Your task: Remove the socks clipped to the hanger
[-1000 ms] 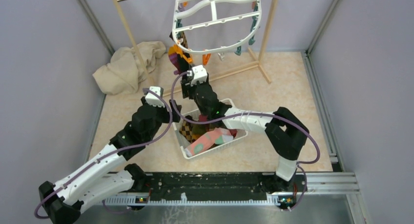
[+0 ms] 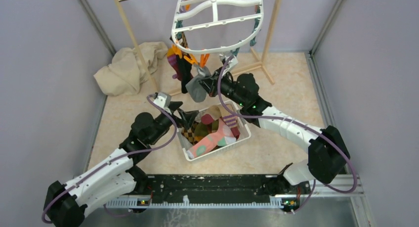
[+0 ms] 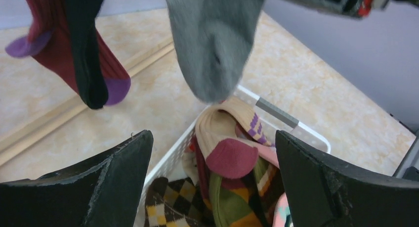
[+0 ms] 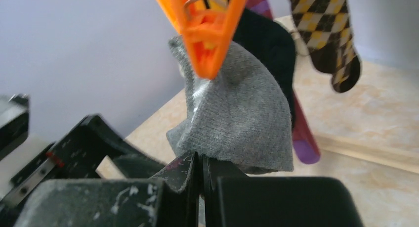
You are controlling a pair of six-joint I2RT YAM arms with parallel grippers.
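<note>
A white clip hanger (image 2: pixel 217 18) hangs at the top. From an orange clip (image 4: pixel 207 44) hangs a grey sock (image 4: pixel 237 113); my right gripper is shut on its lower part. Beside it hang a black sock (image 2: pixel 185 68), a red-and-purple sock (image 3: pixel 111 64) and a checkered sock (image 4: pixel 321 29). My left gripper is open above the left side of a white basket (image 2: pixel 217 152) of socks, below the hanging socks, with nothing seen held between its fingers.
A wooden rack (image 2: pixel 267 68) stands behind. A beige cloth (image 2: pixel 123 71) lies at back left. The floor is clear on both sides of the basket.
My right gripper has moved rightward, with the grey sock now stretched toward it and more visible. My left gripper has shifted right.
</note>
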